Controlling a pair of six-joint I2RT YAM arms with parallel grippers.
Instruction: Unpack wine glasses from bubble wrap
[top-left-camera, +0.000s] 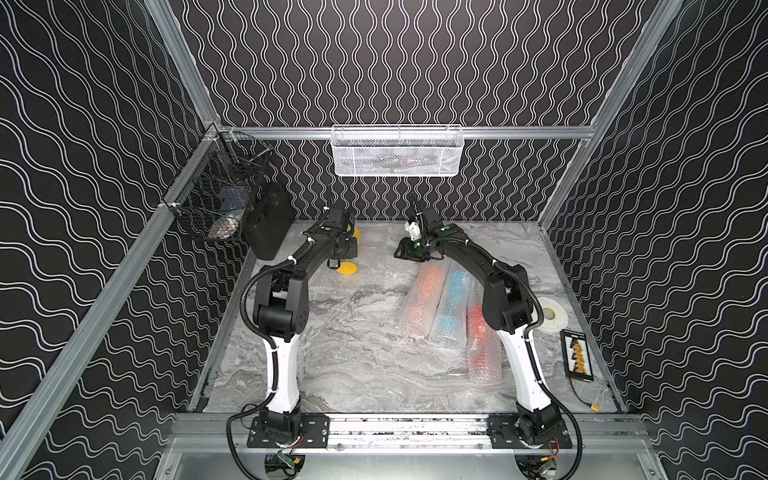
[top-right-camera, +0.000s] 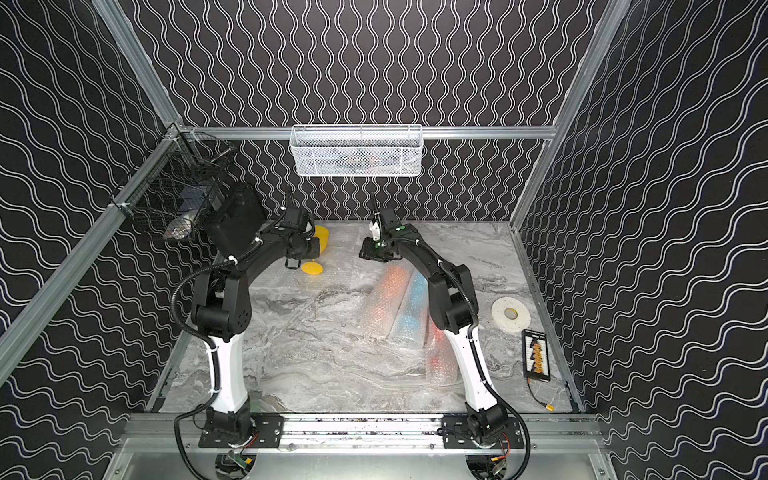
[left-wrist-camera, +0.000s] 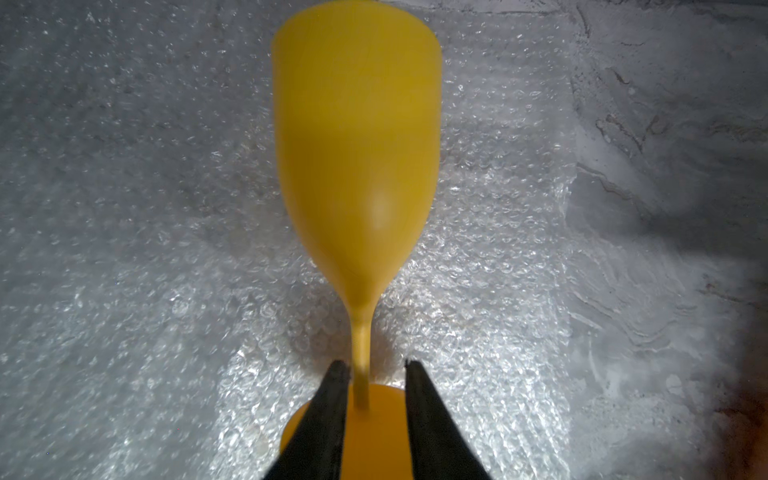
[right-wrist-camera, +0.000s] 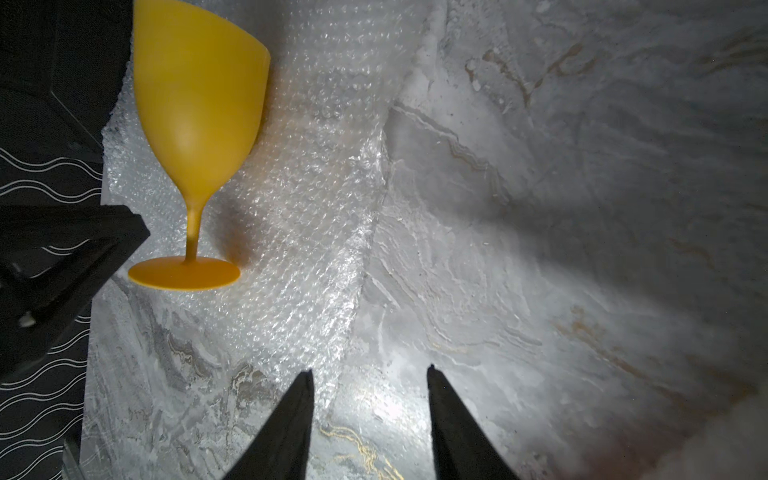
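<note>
A yellow wine glass (left-wrist-camera: 358, 144) lies unwrapped on a flat sheet of bubble wrap (left-wrist-camera: 504, 304), its bowl toward the back and its foot (right-wrist-camera: 185, 273) toward the front. My left gripper is over the foot end, part open, with the thin stem between its fingers and a gap showing on at least one side. The right gripper stands open above the table to the right of the sheet, nothing between its fingers. Bubble-wrapped bundles lie front right of it: orange (top-left-camera: 424, 296), blue (top-left-camera: 452, 308) and red (top-left-camera: 482, 344).
A black box (top-left-camera: 268, 222) stands at the back left beside a black wire basket (top-left-camera: 216, 188). On the back wall hangs a white mesh basket (top-left-camera: 397, 152). A tape roll (top-left-camera: 550, 315) and a small device (top-left-camera: 577, 354) lie at the right edge. The front left of the table is clear.
</note>
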